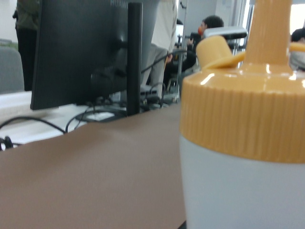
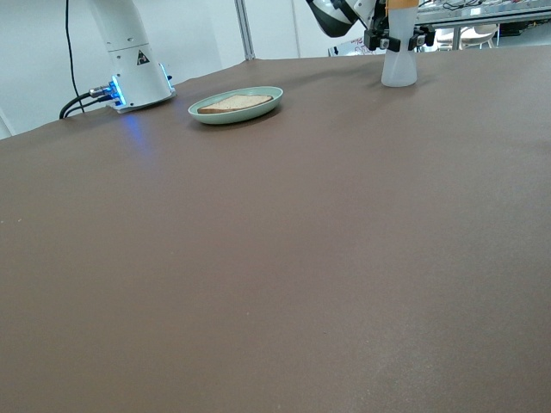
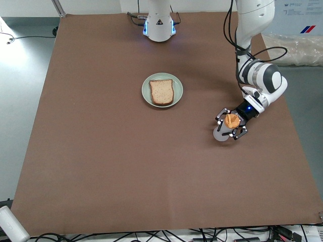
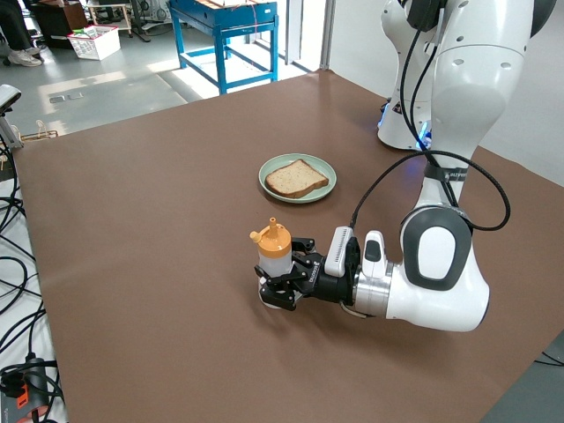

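My gripper [image 3: 231, 124] at the right of the table is shut on an upright squeeze bottle with an orange cap and pale body [image 4: 275, 251], which fills the right of the wrist view [image 1: 245, 181]. In the top view the bottle [image 2: 399, 64] is held at or very near table height. Beyond it, apart from the gripper, a pale green plate [image 3: 162, 100] bears a slice of bread [image 3: 161, 91].
My base [image 3: 159, 25] stands at the back edge. Cables [image 3: 55, 237] lie beyond the front edge, and a monitor [image 1: 81, 52] shows beside the table. Most of the brown tabletop [image 3: 126, 161] is clear.
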